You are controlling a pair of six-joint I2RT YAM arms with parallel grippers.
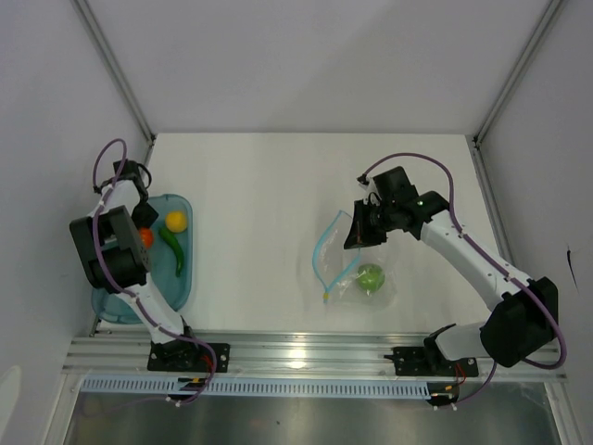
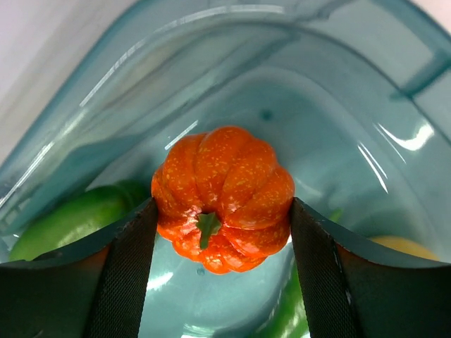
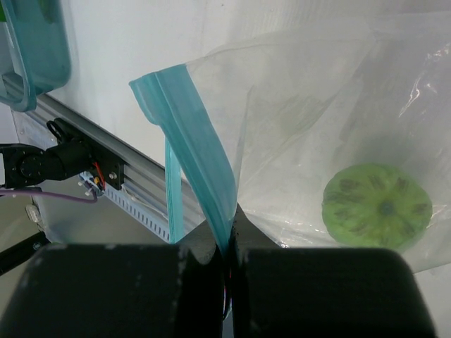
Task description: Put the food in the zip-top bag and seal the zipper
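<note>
An orange-red pumpkin [image 2: 224, 190] with a green stem fills the space between the fingers of my left gripper. Its sides meet the fingertips in the left wrist view, but whether they grip it cannot be told. The arm partly covers this pumpkin in the top view. My right gripper is shut on the blue zip edge [image 3: 194, 134] of the clear bag [image 3: 289, 120]. That bag's mouth gapes to the left in the top view, and a green round vegetable [image 1: 370, 278] lies inside.
The blue tray [image 1: 188, 278] stands at the table's left, under my left arm. It holds a yellow round item [image 1: 176, 222], a long green pepper [image 1: 172, 250] and another green vegetable [image 2: 67, 222]. White table [image 1: 250, 232] between tray and bag is clear.
</note>
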